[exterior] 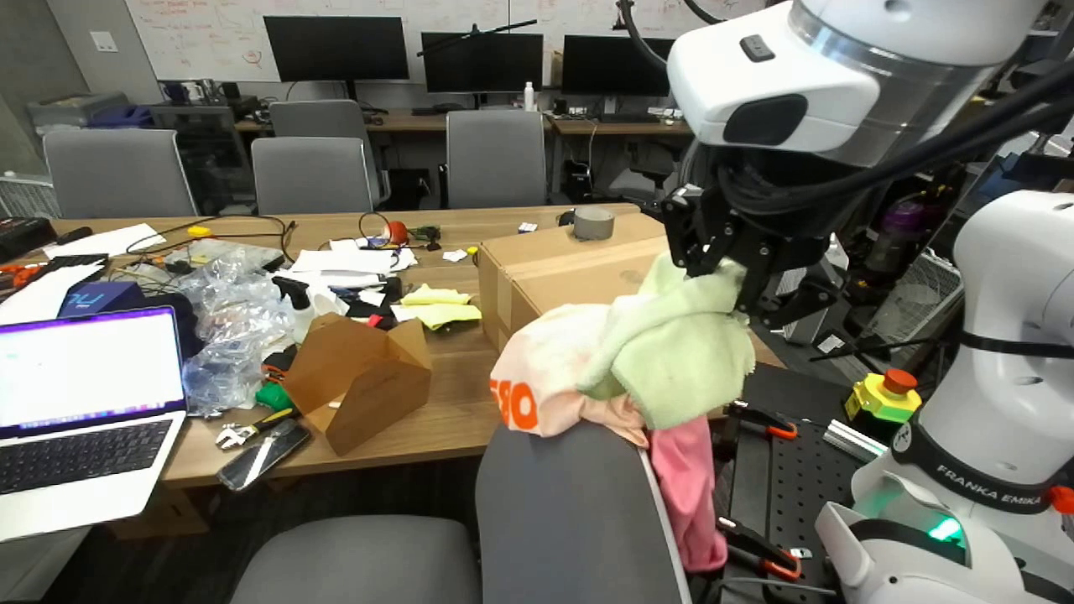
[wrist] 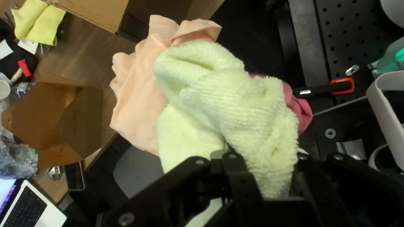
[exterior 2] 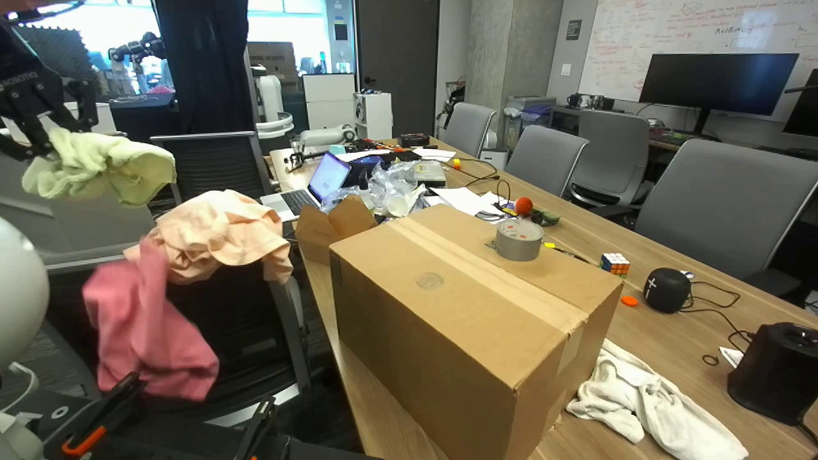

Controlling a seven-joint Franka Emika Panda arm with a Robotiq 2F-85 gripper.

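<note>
My gripper (exterior: pixel 720 267) is shut on a pale green towel (exterior: pixel 675 352), which hangs bunched from its fingers above a grey chair back. A peach cloth (exterior 2: pixel 222 230) with orange lettering is draped over the top of that chair (exterior: pixel 574 503). Beside it a pink cloth (exterior 2: pixel 149 329) hangs low, down the side of the chair nearest the robot base. From the wrist, the towel (wrist: pixel 227 102) fills the space ahead of the fingers and covers part of the peach cloth (wrist: pixel 136 102); only an edge of the pink cloth (wrist: pixel 299 107) shows.
A large cardboard box (exterior 2: pixel 460 306) with a tape roll (exterior 2: pixel 519 239) on top stands on the table near the chair. An opened small box (exterior: pixel 362 377), a laptop (exterior: pixel 86 403) and clutter cover the table's left. A white cloth (exterior 2: pixel 652 406) lies behind the large box.
</note>
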